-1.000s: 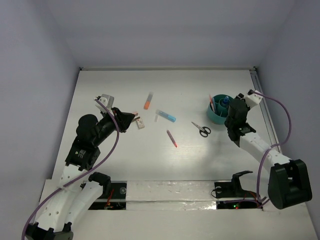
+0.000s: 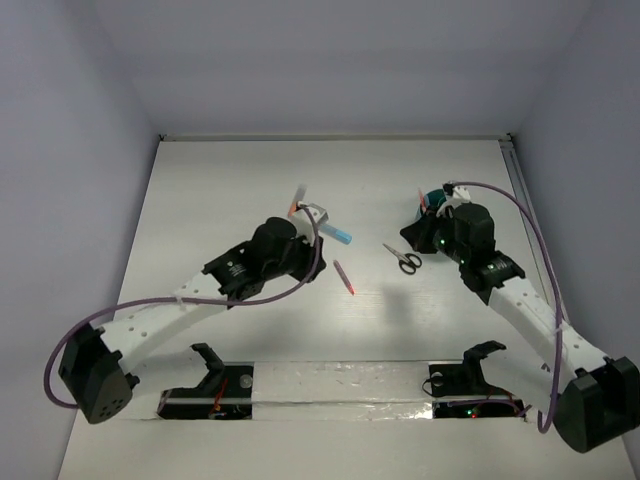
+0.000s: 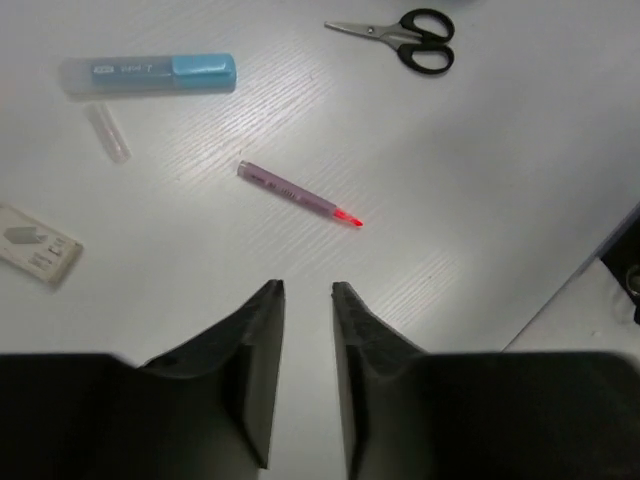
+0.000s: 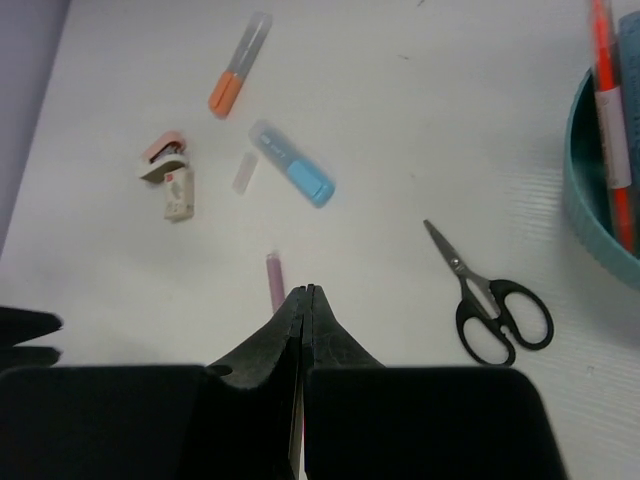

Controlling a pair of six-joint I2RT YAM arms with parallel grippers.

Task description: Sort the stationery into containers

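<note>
In the left wrist view a pink pen (image 3: 287, 190) lies on the table below a blue capped tube (image 3: 150, 74), a small clear piece (image 3: 108, 133) and black-handled scissors (image 3: 426, 42). My left gripper is above the table, part open, its blurred fingers empty. My right gripper is shut, nothing visible between its fingers, above the table just behind the scissors. A teal container (image 4: 590, 225) at right holds pens. An orange marker (image 4: 225, 92), a white eraser (image 4: 179, 195) and a pink-white stapler-like piece (image 4: 160, 160) lie farther back.
Walls enclose the white table (image 2: 200, 180). The back and far left of the tabletop are clear. Both arms reach in from the front, the right one beside the container.
My left gripper has swung rightward toward the middle of the table, near the pink pen. My right gripper has moved left from over the container toward the scissors.
</note>
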